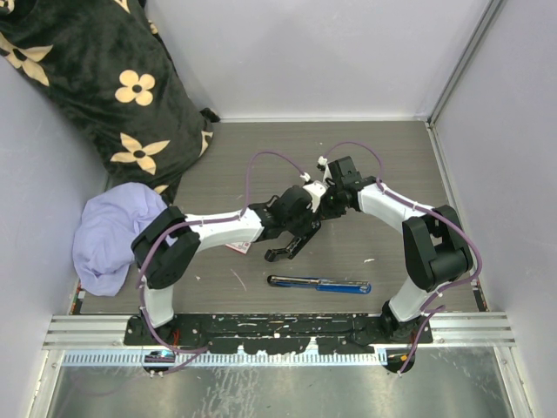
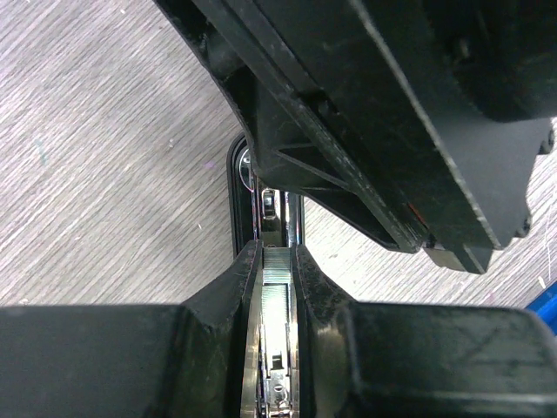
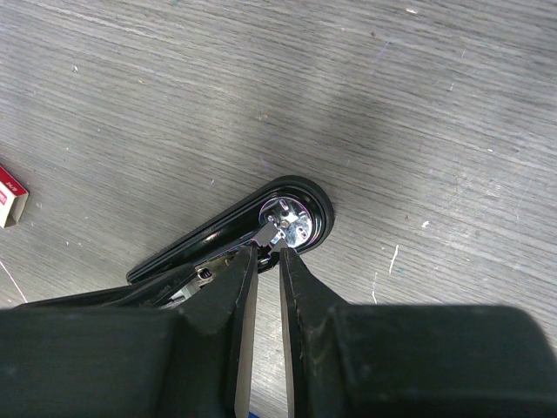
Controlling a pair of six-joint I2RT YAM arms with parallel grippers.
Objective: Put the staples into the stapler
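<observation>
The black stapler (image 1: 280, 254) lies opened on the table, partly hidden beneath both arms in the top view. A silver strip of staples (image 2: 276, 300) sits in line with its metal channel (image 2: 278, 379) in the left wrist view. My left gripper is shut on the strip, fingertips over the channel. At the stapler's round metal plate end (image 3: 291, 223), my right gripper is shut on the end of the stapler's metal part; its exact grip is partly hidden. The two grippers are very close together.
A long blue and black object (image 1: 319, 285) lies in front of the stapler. A small red and white box (image 3: 10, 197) rests on the table, partly behind the left arm from above. A lavender cloth (image 1: 117, 231) is at far left. The table's back right is clear.
</observation>
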